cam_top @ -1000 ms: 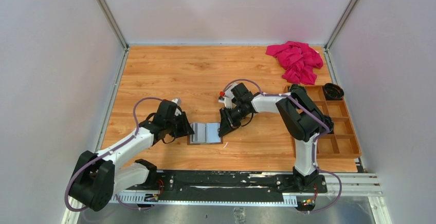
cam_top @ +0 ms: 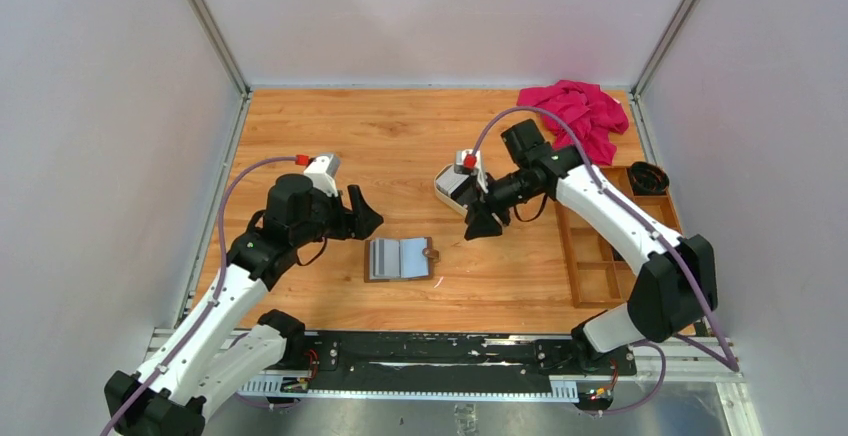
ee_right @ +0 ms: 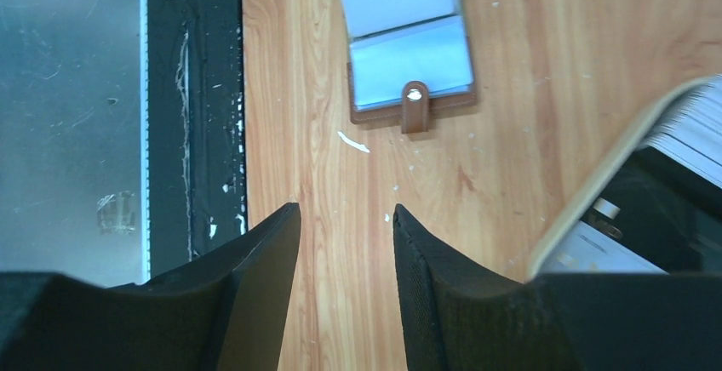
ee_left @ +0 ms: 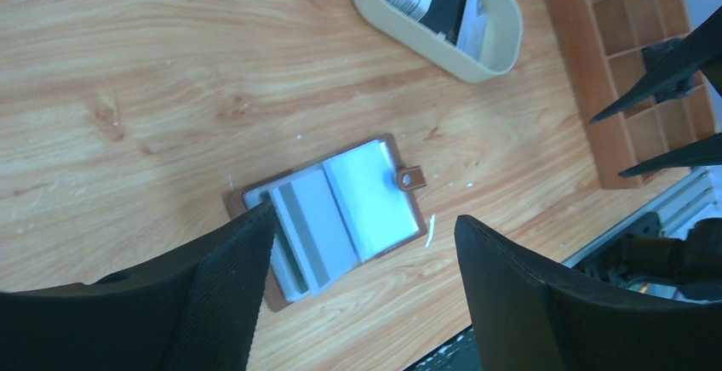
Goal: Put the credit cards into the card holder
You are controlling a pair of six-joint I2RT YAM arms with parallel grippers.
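An open brown card holder (cam_top: 398,259) with clear sleeves and a snap tab lies on the table below and between the grippers; it shows also in the left wrist view (ee_left: 366,201) and right wrist view (ee_right: 409,56). My left gripper (cam_top: 365,211) is raised above and left of it, open, nothing between its fingers. My right gripper (cam_top: 480,216) is raised right of the holder, over the edge of a white oval box of cards (ee_left: 426,48), open and empty (ee_right: 346,218). In the top view the box is partly hidden by the right arm.
A wooden compartment tray (cam_top: 590,276) with dark coils stands at the right, a pink cloth (cam_top: 570,116) at the back right. A small white strip (ee_right: 353,143) lies near the holder. The back left of the table is clear.
Both arms have lifted away from the card holder: the left upward in view, the right toward the back right. The holder stays in place, now uncovered.
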